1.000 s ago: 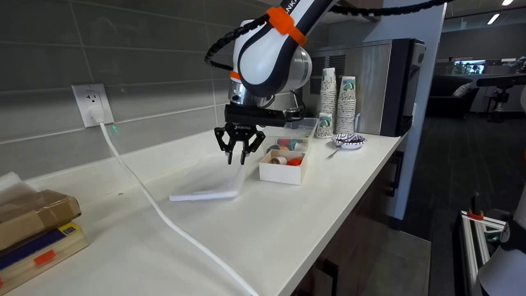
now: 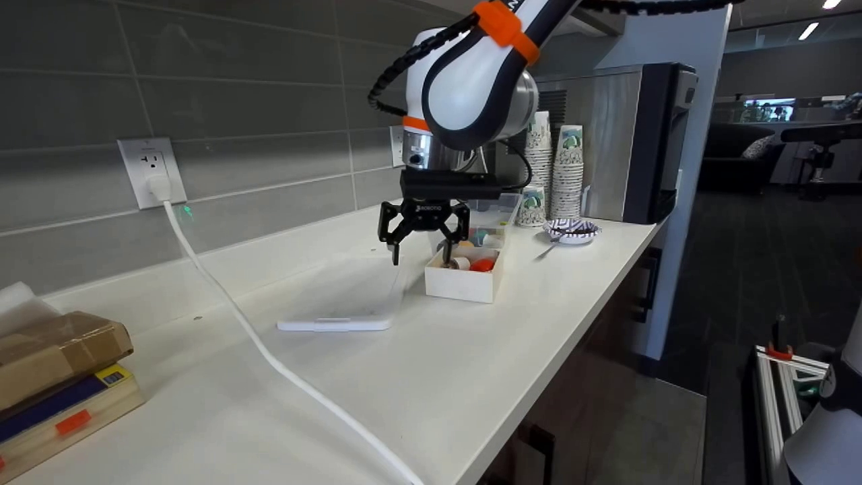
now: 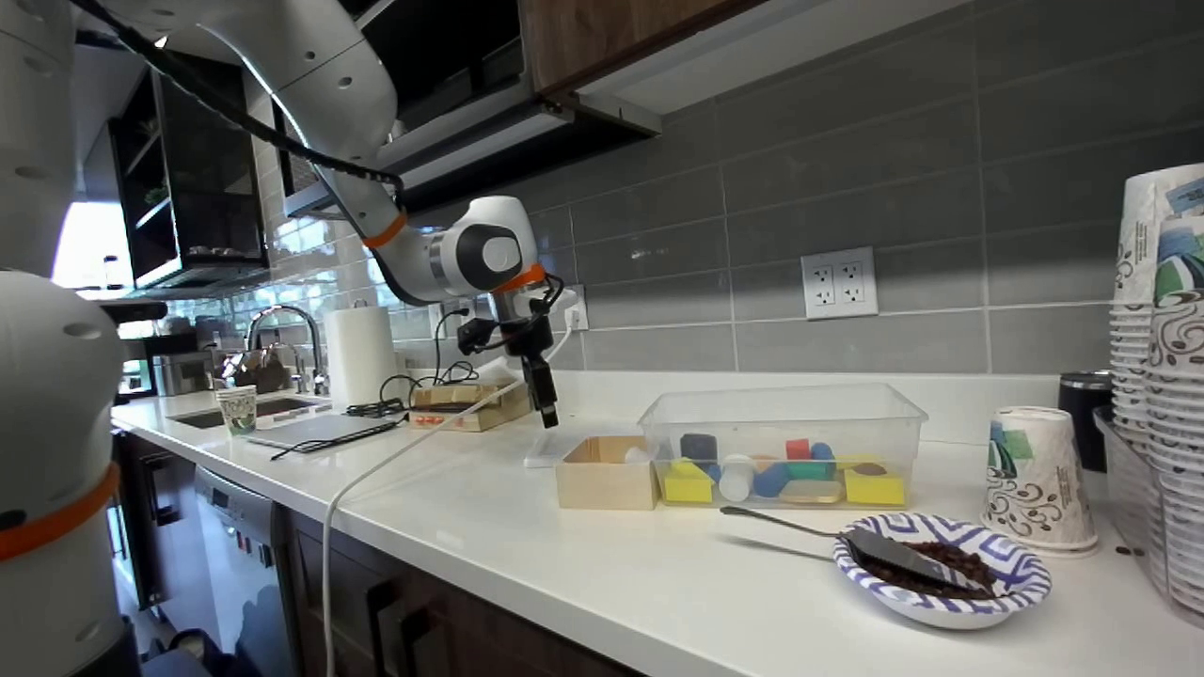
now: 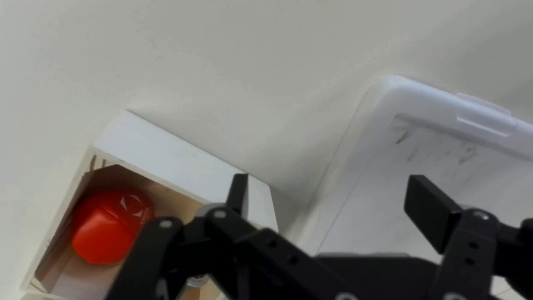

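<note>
My gripper (image 2: 421,256) is open above the counter, nothing between its fingers. A flat white lid (image 2: 343,307) lies on the counter to its left, and a small pale open-topped box (image 2: 458,284) stands to its right. From the wrist view, the left finger (image 4: 237,195) overlaps the box's side wall (image 4: 165,155), while the right finger (image 4: 424,210) is over the lid (image 4: 379,200). Inside the box sits a red rounded object (image 4: 107,227); a whitish round piece (image 2: 461,263) is beside it, mostly hidden by the gripper in the wrist view.
A clear bin (image 3: 779,423) of coloured blocks stands against the box. Beyond it are a patterned bowl (image 3: 942,604) with a spatula (image 3: 914,558) and stacked paper cups (image 2: 568,174). A white cable (image 2: 275,356) crosses the counter. The counter's front middle is bare.
My gripper has shifted right, from over the lid toward the box. Its fingers have spread wider apart. Lid and box appear to be in the same places.
</note>
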